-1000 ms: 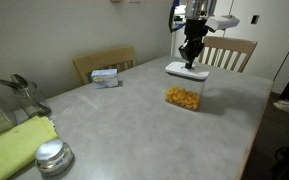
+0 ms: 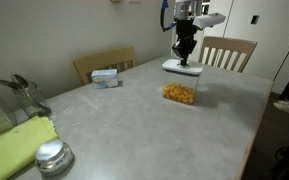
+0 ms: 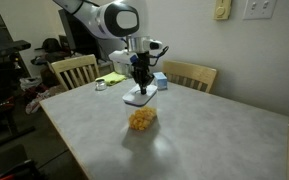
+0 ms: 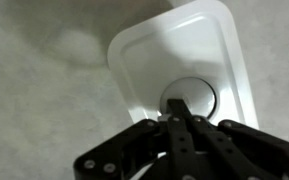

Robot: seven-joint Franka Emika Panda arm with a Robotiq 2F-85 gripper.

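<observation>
A clear container (image 2: 179,92) with orange-yellow pieces inside stands on the table; the same orange pieces (image 3: 142,119) show in the second exterior view. On top is a white, rounded-corner lid (image 4: 149,60) with a round button (image 4: 202,92). My gripper points down over the lid, its fingertips together at the button's edge, and nothing shows between them. From outside, the gripper (image 2: 184,63) appears to meet the lid's top. Whether the fingertips press on the button cannot be told.
Far from the arm lie a round metal tin (image 2: 54,157), a yellow-green cloth (image 2: 16,148) and a metal canister with utensils. A small blue box (image 2: 105,78) sits near the wooden chairs (image 2: 102,60). The middle of the table is clear.
The gripper, lid and container have shifted slightly left and back in exterior view 1. The other objects stay where they were.
</observation>
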